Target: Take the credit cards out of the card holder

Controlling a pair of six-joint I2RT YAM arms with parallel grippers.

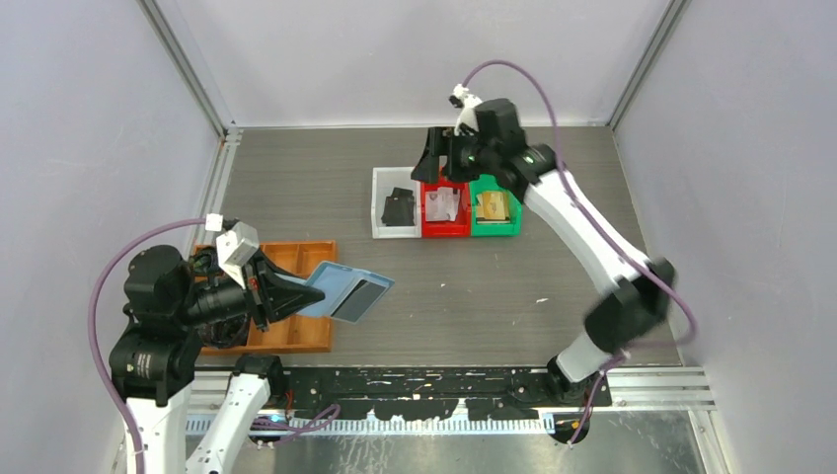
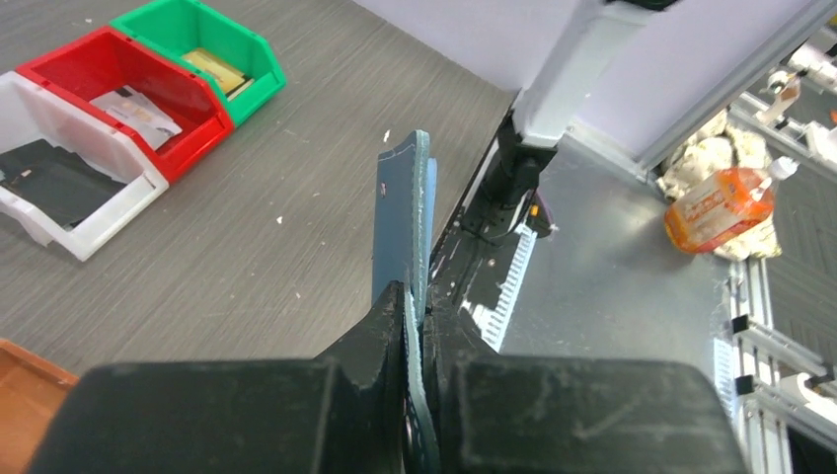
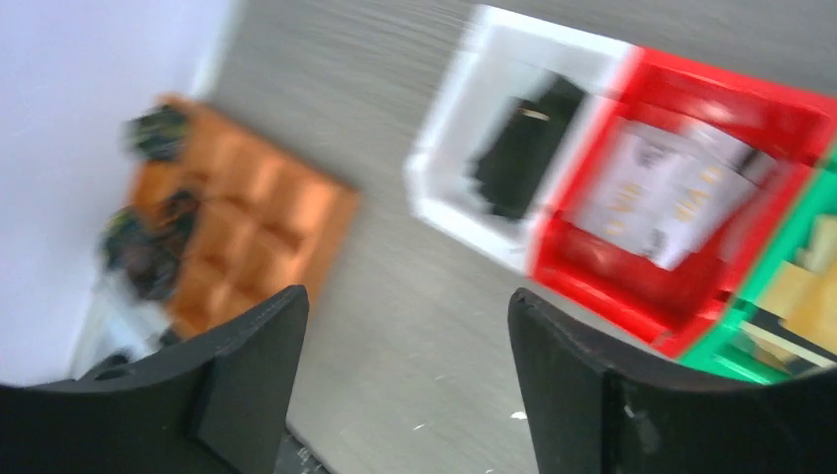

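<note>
The light blue card holder [image 1: 339, 280] hangs opened out at the front left, a dark grey panel on its right half; whether that panel is a card cannot be told. My left gripper [image 1: 316, 295] is shut on its left edge. In the left wrist view the holder [image 2: 403, 212] stands nearly edge-on between the fingertips. Pale cards [image 3: 656, 193] lie in the red bin [image 3: 597, 294]. Above the bins, my right gripper is open, with nothing between its fingers. Black card-like pieces [image 1: 399, 207] lie in the white bin, gold ones [image 1: 493, 205] in the green.
The white bin [image 1: 397, 232], red bin and green bin [image 1: 495, 229] stand side by side at the back. An orange wooden tray [image 1: 321, 341] with dark items lies under the left arm. Mid-table is free apart from small pale specks.
</note>
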